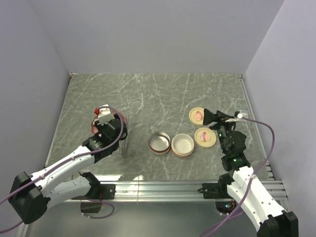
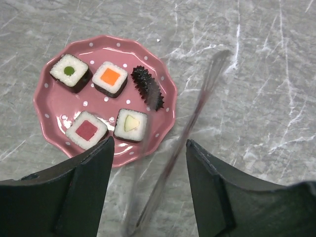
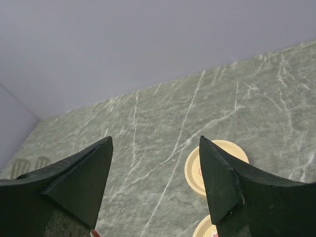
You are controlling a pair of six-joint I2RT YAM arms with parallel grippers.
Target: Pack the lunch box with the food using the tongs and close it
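Note:
A pink scalloped plate (image 2: 59, 123) holds several sushi pieces and a dark spiky piece (image 2: 144, 84); in the top view my left arm mostly covers it. My left gripper hangs over the plate's near right side, part open, with no food between its fingers; blurred translucent streaks cross there. A steel container (image 1: 159, 143) and a cream container (image 1: 183, 144) stand mid-table. Two round lids (image 1: 196, 112) (image 1: 205, 138) with pink tabs lie to their right. My right gripper is open and empty above the right side, beside the lids.
The marble table (image 1: 148, 94) is clear across the back. Grey walls enclose it at back and sides. A metal rail (image 1: 153, 185) runs along the front edge.

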